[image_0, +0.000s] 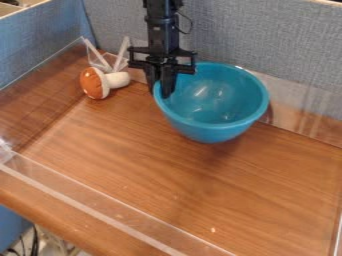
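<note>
A teal plastic bowl (211, 110) is at the back right of the wooden tabletop (160, 200). The black gripper (166, 82) reaches down from above onto its left rim and is shut on it, the fingertips partly hidden by the bowl's edge. Left of the gripper lies a toy-like object (95, 83) with an orange-and-white body and pale strands.
Padded grey-blue walls (267, 35) bound the table at the back and left, with a clear strip along the back. The front and right of the tabletop are otherwise bare. Cables show at the lower left, below the table's edge.
</note>
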